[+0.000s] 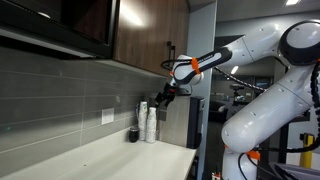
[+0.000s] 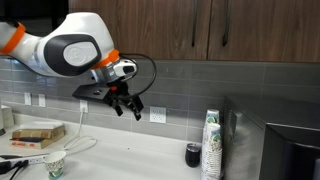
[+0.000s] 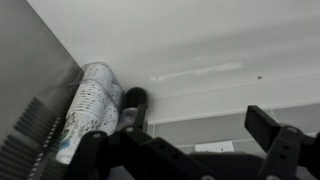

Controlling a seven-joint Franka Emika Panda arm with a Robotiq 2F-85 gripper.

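Observation:
My gripper hangs in the air above the white counter, tilted downward. In the wrist view its two dark fingers stand wide apart, so the gripper is open, with nothing between them. Stacked patterned paper cups stand on the counter, apart from the gripper. Beside them is a small dark canister. Both the cup stacks and the canister appear at the left of the wrist view.
A single patterned cup stands at the counter's near left, beside some boxes. Wooden cabinets overhang the tiled wall. A large dark appliance bounds the right side. The counter's middle is clear.

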